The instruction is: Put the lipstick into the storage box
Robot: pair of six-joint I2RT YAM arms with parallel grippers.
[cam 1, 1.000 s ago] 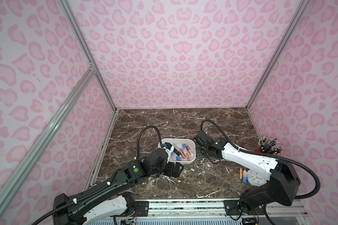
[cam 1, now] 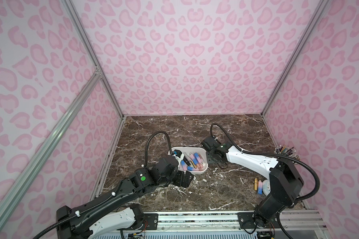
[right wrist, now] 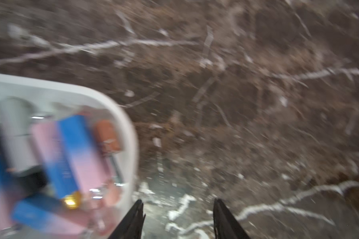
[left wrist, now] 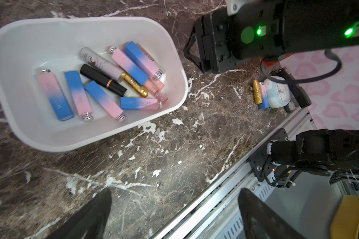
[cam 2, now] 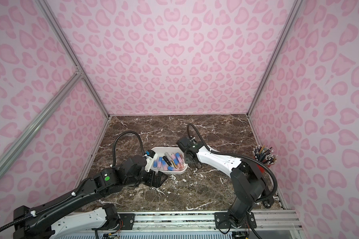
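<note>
A white storage box (left wrist: 51,139) in the middle of the table holds several lipsticks, pink-blue, black, silver and gold. A gold lipstick (left wrist: 257,92) and a pink-blue one (left wrist: 263,104) lie outside it at the right, beside a small clock (left wrist: 276,92). My left gripper is open above the table just in front of the box, nothing between its blurred fingers. My right gripper hangs at the box's right end, its fingers part open with nothing seen between them.
A red cup of pens (cam 2: 263,157) stands at the right wall. Bare marble (cam 2: 171,127) is free behind the box. A rail (cam 2: 167,217) runs along the front edge.
Since about a second ago my right arm has moved left, nearer to the box, and my left arm only slightly.
</note>
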